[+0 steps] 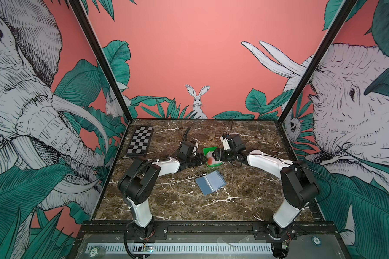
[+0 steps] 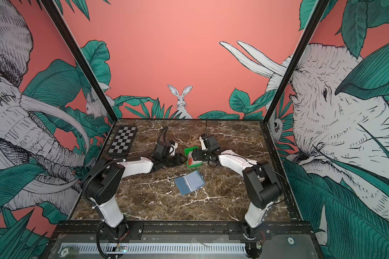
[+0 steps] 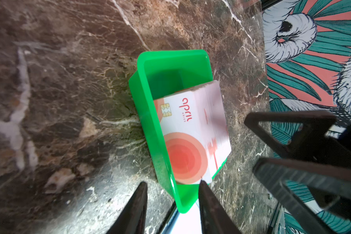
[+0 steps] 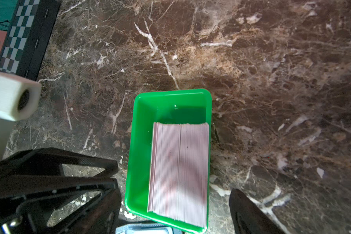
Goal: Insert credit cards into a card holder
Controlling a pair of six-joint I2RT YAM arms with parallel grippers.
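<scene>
A green tray (image 4: 140, 156) holds a tight row of white cards (image 4: 179, 171) standing on edge. In the left wrist view, the end card (image 3: 185, 132) of that row shows a gold chip and a red circle. My left gripper is part open at the tray's left side, with no card between its fingers. Over the tray my right gripper stands wide open, its fingers (image 4: 241, 210) on either side of the cards and holding nothing. The blue card holder (image 1: 210, 182) lies spread open on the table, nearer the arm bases than the tray.
A black box with a checkered top (image 1: 140, 140) rests at the far left of the table. The marble table (image 1: 168, 202) is bare around the card holder. Both grippers crowd close together around the small tray.
</scene>
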